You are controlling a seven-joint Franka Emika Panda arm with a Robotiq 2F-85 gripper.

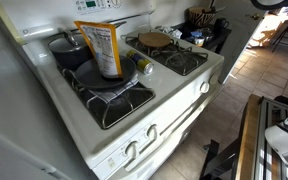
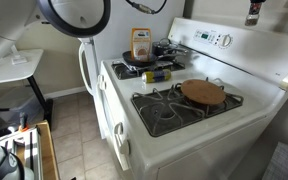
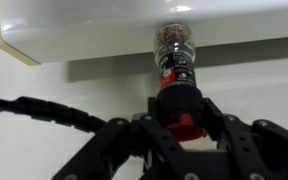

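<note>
A small spice bottle [image 3: 175, 65] with a clear body of speckled contents, a dark label and a black cap is in the wrist view. My gripper is shut on its cap end, where a red part shows between the dark fingers. The bottle's far end overlaps the edge of a white ledge [image 3: 104, 30]; contact with it cannot be told. In exterior view 2 the same bottle [image 2: 253, 14] hangs high at the top right, above the stove's back panel [image 2: 249, 50].
On the stove are a round brown board [image 2: 202, 92], a yellow-labelled can [image 2: 156, 75] lying on its side, an orange-white bag [image 1: 106, 48] standing in a dark pan [image 1: 129, 75], and a lidded pot [image 1: 69, 48]. Bare white stovetop surrounds the burners.
</note>
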